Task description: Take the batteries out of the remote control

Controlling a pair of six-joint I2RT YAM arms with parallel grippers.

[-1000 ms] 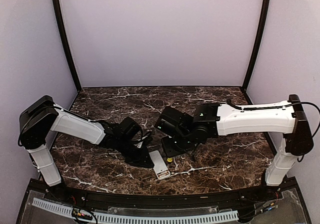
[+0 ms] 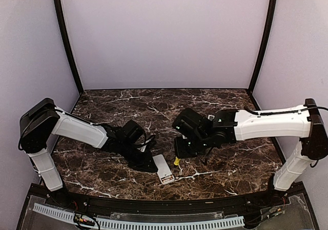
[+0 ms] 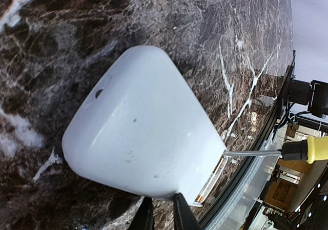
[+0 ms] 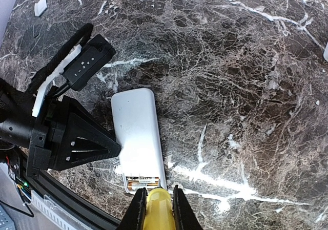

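Observation:
The white remote control (image 2: 162,167) lies on the dark marble table, its battery compartment uncovered at the end toward the table's front edge. Batteries (image 4: 143,182) show side by side in that compartment. My left gripper is shut on one long side of the remote. My right gripper is shut on a screwdriver with a yellow handle (image 4: 158,209). In the left wrist view the screwdriver's metal shaft (image 3: 253,153) points at the remote's corner beside the compartment; whether its tip touches cannot be told. The handle hides the tip in the right wrist view.
A small white piece (image 4: 40,6) lies far to the left in the right wrist view, and a white object (image 4: 326,51) is cut off at the right edge. The table's front rail (image 2: 154,205) runs close to the remote. Behind both arms the marble is clear.
My right gripper has moved a little to the right with the screwdriver, and more of the yellow handle shows. The left arm and the remote have stayed put.

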